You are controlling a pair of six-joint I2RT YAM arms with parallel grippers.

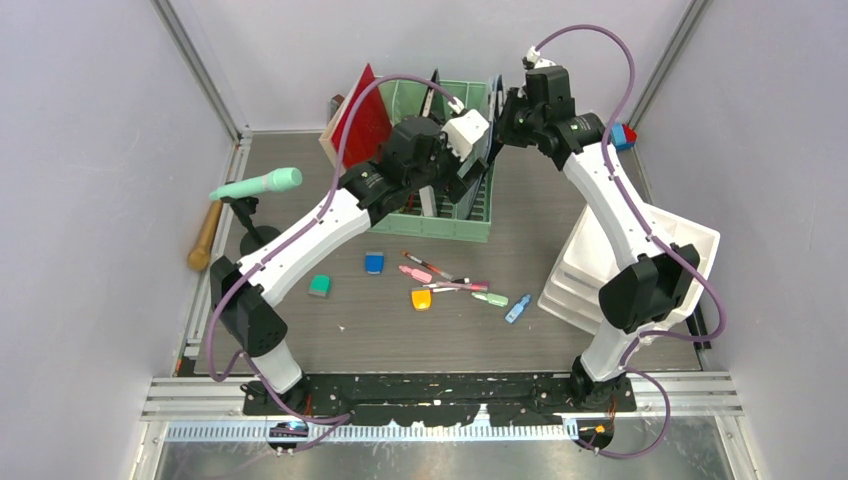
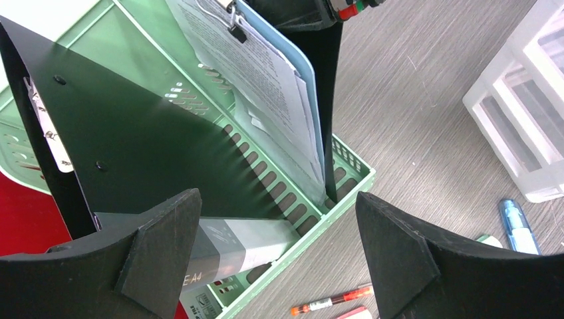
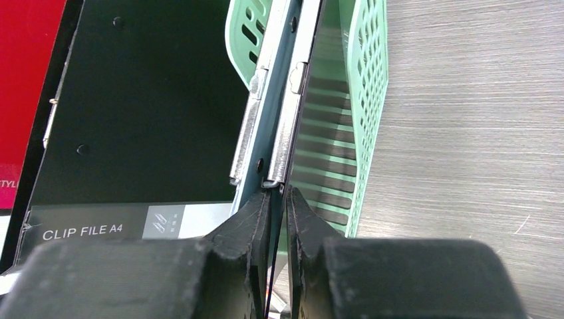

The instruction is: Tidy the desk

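A green rack (image 1: 430,228) stands at the back of the desk with files upright inside. Its right end holds a blue clip file with papers (image 2: 266,86) and, against that file's right side, a black file (image 2: 327,100). My right gripper is shut on a thin dark edge of this black file, near its metal clip. Over the rack's front middle, my left gripper is open, its fingers wide apart. Below its fingertips shows a black clip file (image 2: 159,153) with a grey-and-white label band, not gripped. A red file (image 1: 368,118) leans at the rack's left end.
Pens and markers (image 1: 450,285) lie scattered mid-desk, near blue (image 1: 374,262), green (image 1: 319,285) and yellow (image 1: 421,299) small items. White stacked trays (image 1: 585,265) stand at the right. A mint microphone (image 1: 260,184) stands left. Bare desk lies in front.
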